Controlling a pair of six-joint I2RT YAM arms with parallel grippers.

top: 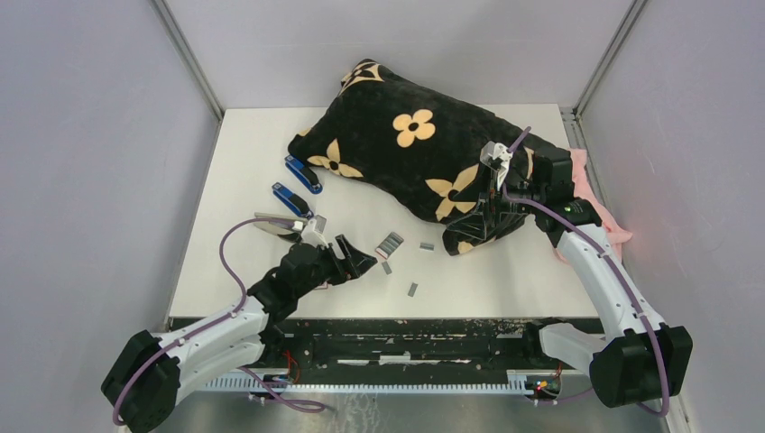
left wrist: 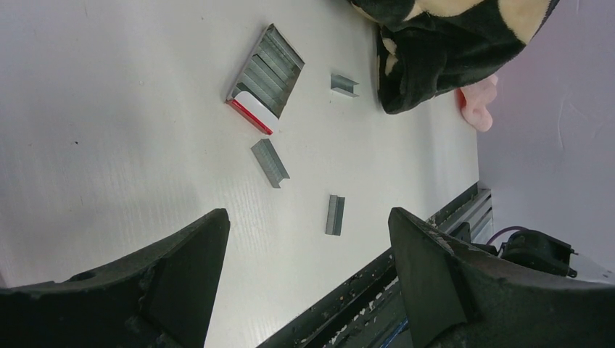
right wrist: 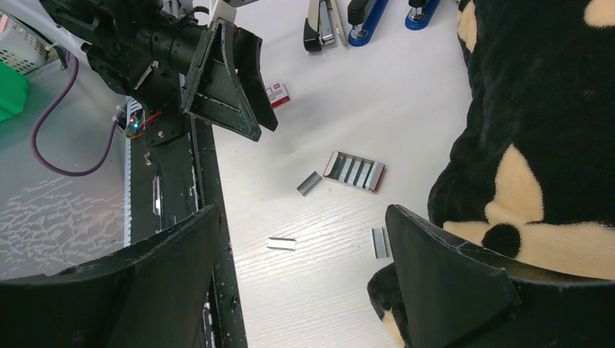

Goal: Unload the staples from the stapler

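Two blue staplers and a grey stapler lie at the table's left, the grey one partly under my left arm. An open box of staples lies mid-table, with loose staple strips around it. My left gripper hangs open just left of the box, empty. My right gripper is open over the edge of the black blanket, right of the box, with nothing held.
A black flowered blanket covers the back and right, with pink cloth beyond it. A small red-and-white box sits under my left gripper, at its front side. The front middle of the table is mostly clear.
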